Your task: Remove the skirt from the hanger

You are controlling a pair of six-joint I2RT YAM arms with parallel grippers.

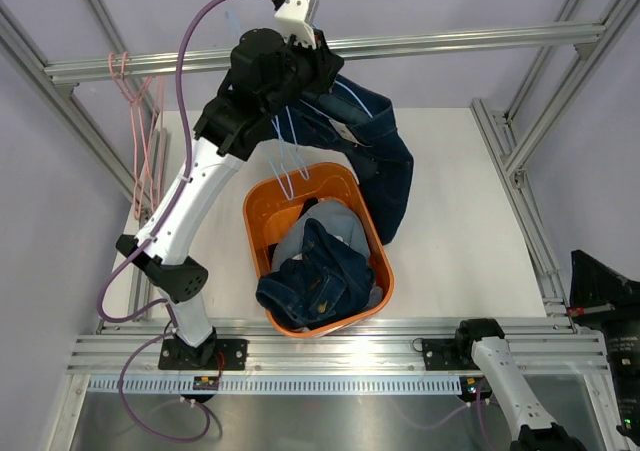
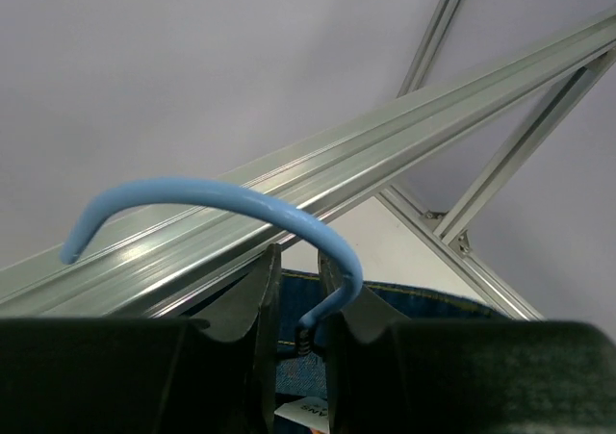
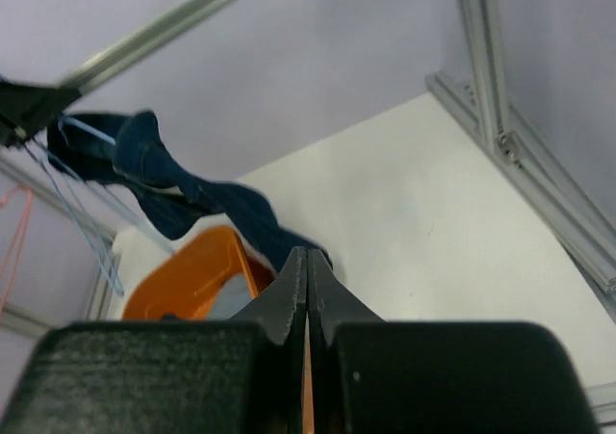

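Observation:
My left gripper is at the rail, shut on a blue hanger, whose hook rises between the fingers. The denim skirt hangs from that hanger below the gripper, its label showing. Other blue hangers hang beside it. My right gripper is shut with nothing showing between its fingers, out at the right edge of the top view, apart from the skirt, which it faces in the right wrist view.
An orange bin holding a denim garment and grey cloth sits below. Pink hangers hang at the rail's left. The white board is clear on the right.

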